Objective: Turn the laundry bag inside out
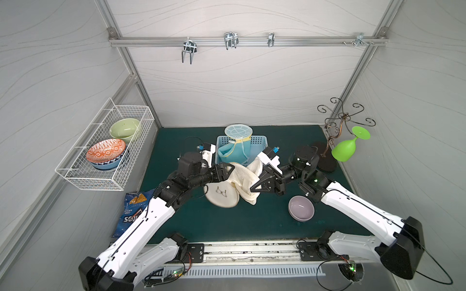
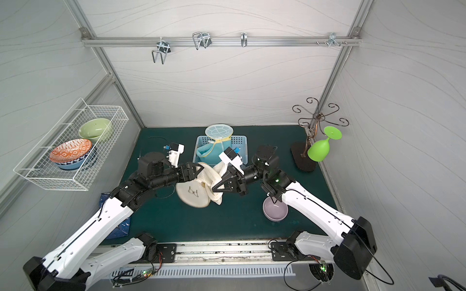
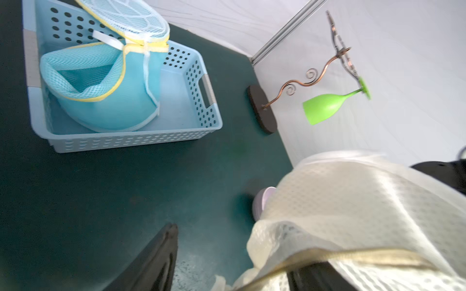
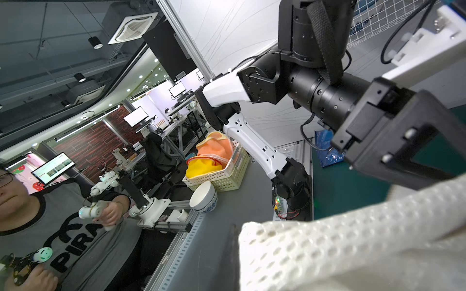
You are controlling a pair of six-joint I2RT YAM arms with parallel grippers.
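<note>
The white mesh laundry bag (image 1: 246, 180) hangs bunched between my two grippers above the table. In the left wrist view its tan-edged rim (image 3: 359, 256) crosses in front of one finger of my left gripper. The other dark finger (image 3: 154, 264) stands clear at the left, so this gripper is part open, with a gap showing. My right gripper (image 1: 253, 187) is at the bag's right side, shut on its thin fabric. White mesh (image 4: 349, 252) covers much of the lower right wrist view and hides most of the right fingertips.
Behind the bag, a blue basket (image 3: 136, 140) holds a blue mesh bag (image 3: 116, 109). The white bag's round cream end hangs above the table, left of a purple bowl (image 1: 301, 208). On the right is a metal stand (image 1: 326, 157) with a green goblet (image 1: 343, 150).
</note>
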